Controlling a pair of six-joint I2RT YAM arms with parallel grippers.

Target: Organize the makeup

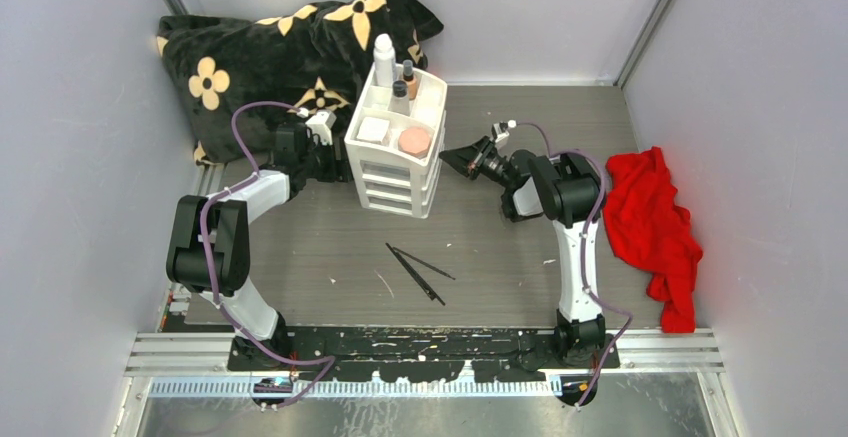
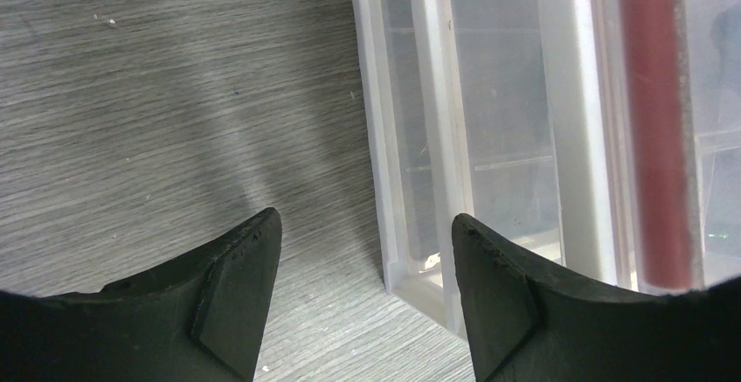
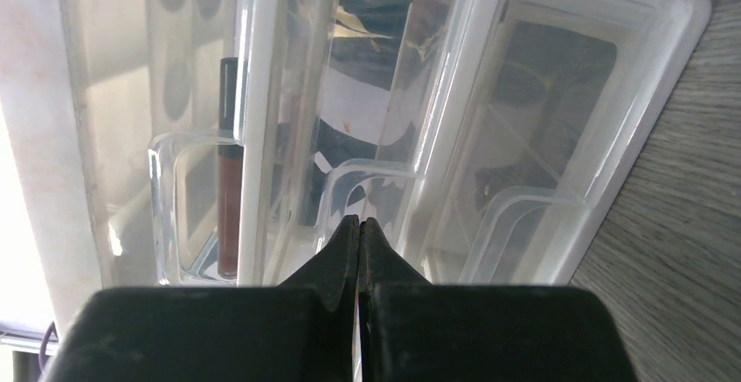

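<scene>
A white organizer [image 1: 392, 170] with clear drawers stands in the middle of the floor, bearing a white bottle [image 1: 385, 61], two smaller bottles, a white box [image 1: 373, 130] and a pink round item [image 1: 414, 141] on top. Through its drawers a dark-capped tube [image 3: 228, 198] shows in the right wrist view and a red tube in the left. Two dark pencils [image 1: 415, 275] lie in front of it. At the organizer's left side my left gripper is open, its right finger close to the wall. By the right side my right gripper is shut, nothing visible between its fingers.
A dark flowered cushion [image 1: 250, 77] leans against the back wall, behind and left of the organizer. A red cloth [image 1: 650, 222] lies at the far right. Around the pencils, the front floor [image 1: 490, 277] is mostly clear.
</scene>
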